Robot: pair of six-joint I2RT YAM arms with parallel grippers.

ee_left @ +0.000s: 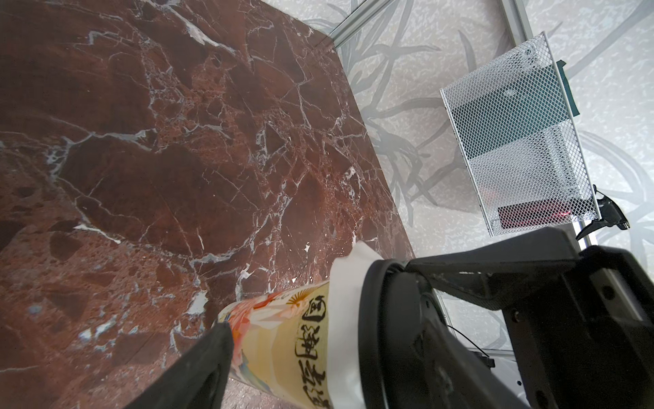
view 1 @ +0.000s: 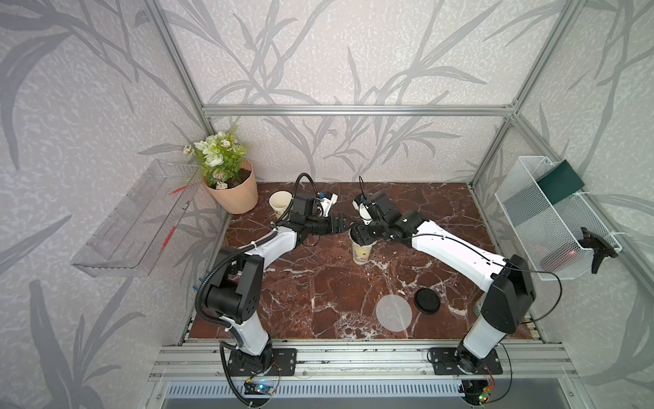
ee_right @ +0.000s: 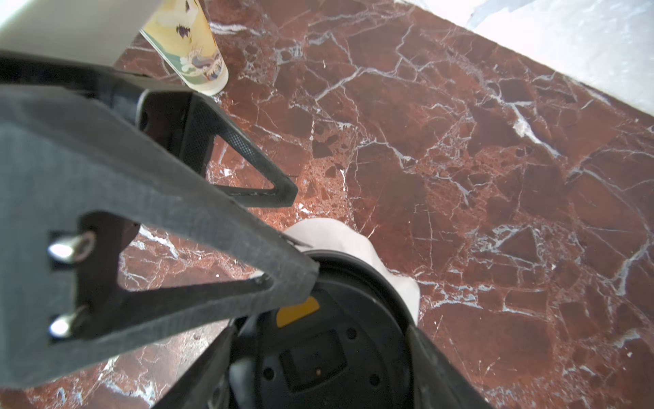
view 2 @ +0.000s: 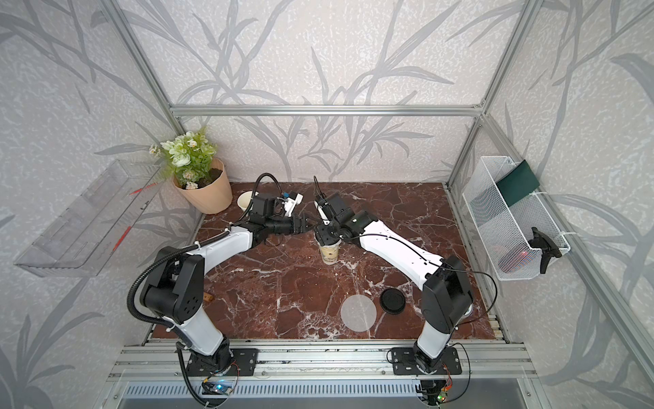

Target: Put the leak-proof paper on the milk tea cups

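Note:
A milk tea cup (view 1: 361, 253) stands mid-table with a black lid (ee_right: 320, 347) over white leak proof paper (ee_left: 347, 300), whose ragged edge sticks out. My right gripper (view 2: 325, 233) is right over that lid, its fingers around it; whether they grip is unclear. My left gripper (view 1: 338, 225) is just left of the cup's top, its fingertips blurred in its wrist view; how far it is open is unclear. A second cup (view 1: 279, 201) stands at the back left, partly behind the left arm.
A translucent paper disc (view 1: 393, 313) and a spare black lid (view 1: 427, 300) lie at the front right. A planter (view 1: 233, 194) stands back left; a wire basket hangs right. The front left table is clear.

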